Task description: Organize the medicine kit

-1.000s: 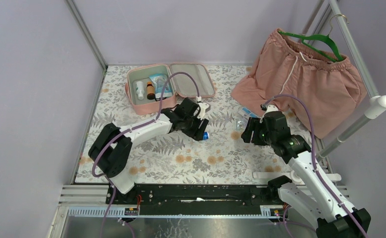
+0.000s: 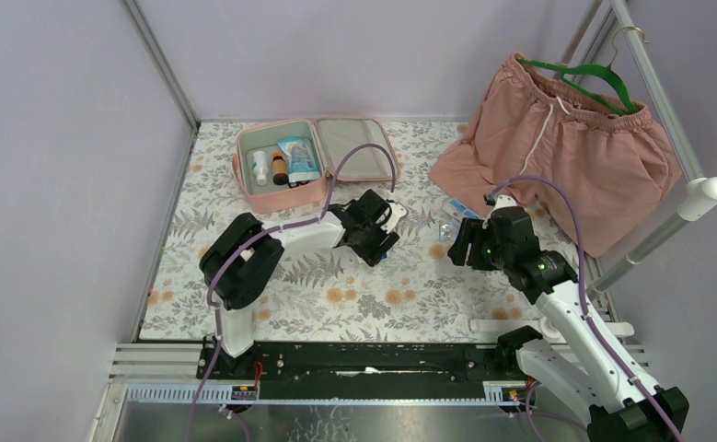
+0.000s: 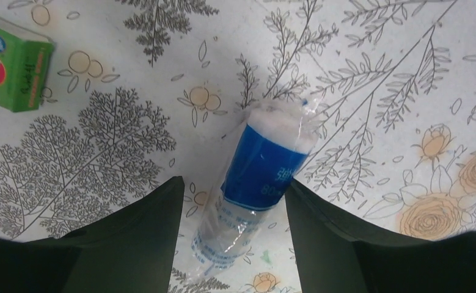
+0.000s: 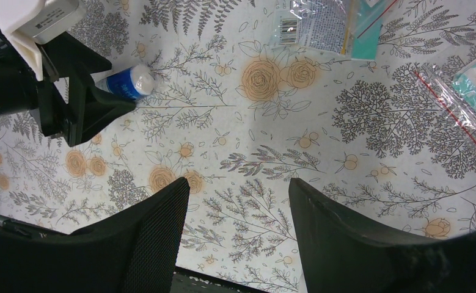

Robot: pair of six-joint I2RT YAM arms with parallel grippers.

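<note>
A wrapped cylinder with a blue band (image 3: 261, 165) lies on the patterned mat between the open fingers of my left gripper; in the top view it is mostly under that gripper. A green box (image 3: 12, 64) lies at the upper left of the left wrist view. The pink kit case (image 2: 283, 192) at the back left stands open, holding a white bottle (image 2: 260, 167), a brown bottle (image 2: 279, 167) and a blue packet (image 2: 299, 155). My right gripper is open above bare mat, right of the left one.
Clear packets (image 4: 311, 27) lie beyond the right gripper. Pink shorts (image 2: 553, 161) hang from a green hanger at the back right. The case lid (image 2: 349, 147) lies open at the back. The front middle of the mat is clear.
My left gripper has moved to the right and slightly toward the front, over the blue-banded cylinder. The right arm looks unchanged.
</note>
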